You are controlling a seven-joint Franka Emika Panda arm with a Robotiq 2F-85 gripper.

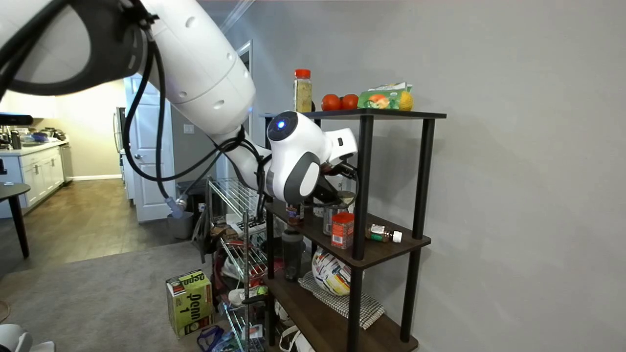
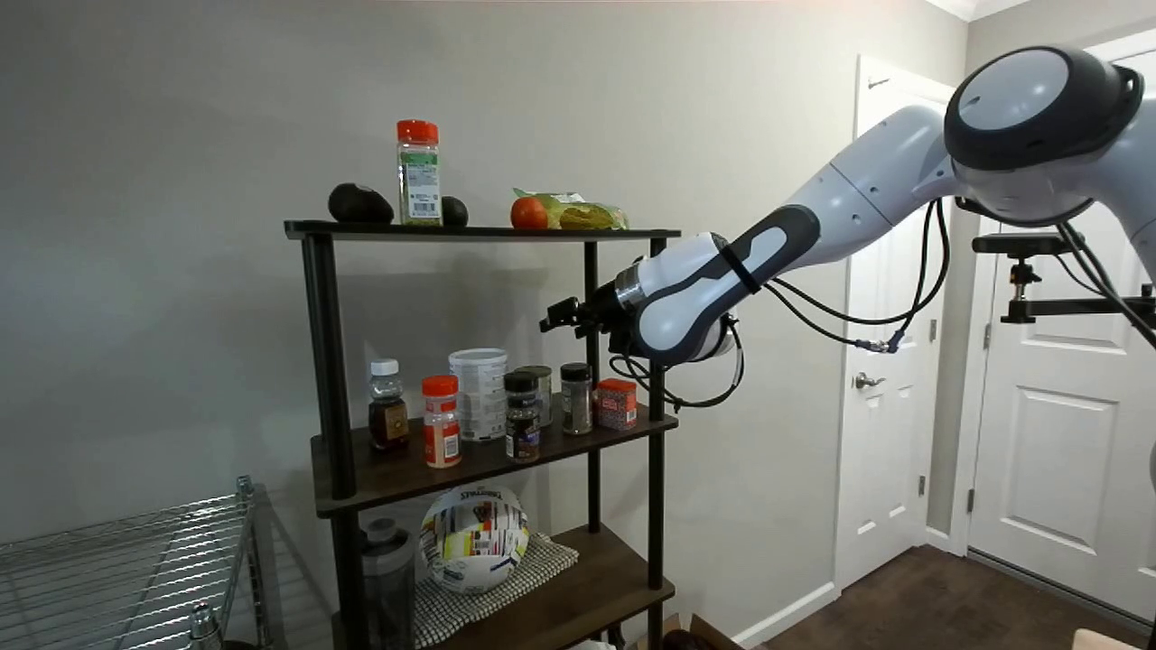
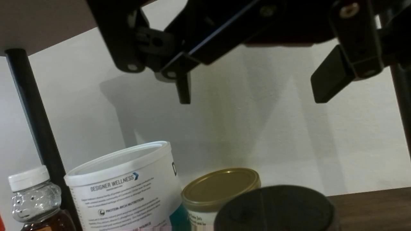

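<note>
My gripper is open, with a wide gap between its two fingers and only the wall behind. It reaches in over the middle shelf, above the jars and below the top shelf. In the wrist view a dark round lid is beneath it, beside a container with a gold lid. To the left stands a white open-topped tub, then a bear-shaped bottle with a white cap. On the same shelf are a red-capped shaker, dark-capped jars and a red tin.
The top shelf holds a tall red-capped bottle, tomatoes and a bag of produce. A small bottle lies on its side on the middle shelf. Black posts frame the shelves; a ball sits below.
</note>
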